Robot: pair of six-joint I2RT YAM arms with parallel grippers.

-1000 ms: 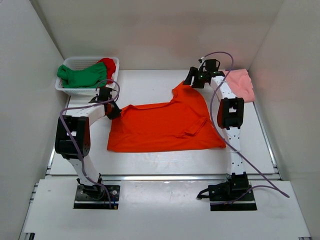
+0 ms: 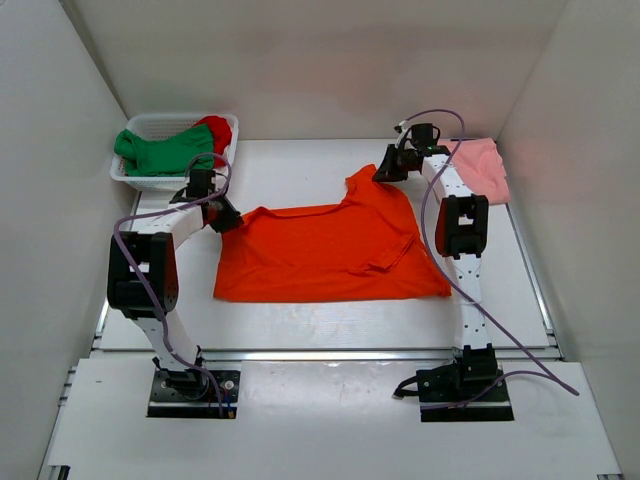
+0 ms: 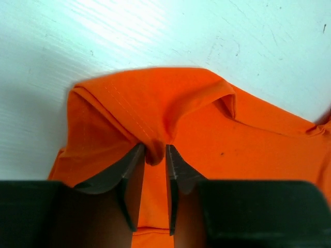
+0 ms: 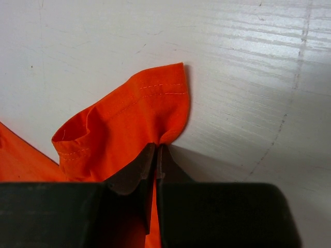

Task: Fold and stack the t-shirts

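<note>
An orange T-shirt point(image 2: 310, 255) lies spread on the white table. My left gripper point(image 2: 232, 222) is at its upper-left corner; in the left wrist view that gripper stands open over a folded-over edge of the fabric point(image 3: 129, 103). At the shirt's upper-right end my right gripper point(image 2: 382, 172) is down on the sleeve; in the right wrist view that gripper is shut on the orange cloth point(image 4: 145, 108), its fingertips pinched at the sleeve's right edge.
A white basket point(image 2: 140, 130) at back left holds green point(image 2: 165, 155) and red point(image 2: 218, 130) cloth. A folded pink shirt point(image 2: 480, 170) lies at back right. The table is bare in front of and behind the orange shirt.
My right gripper has come down onto the orange sleeve and shut on it. My left gripper has shifted only slightly.
</note>
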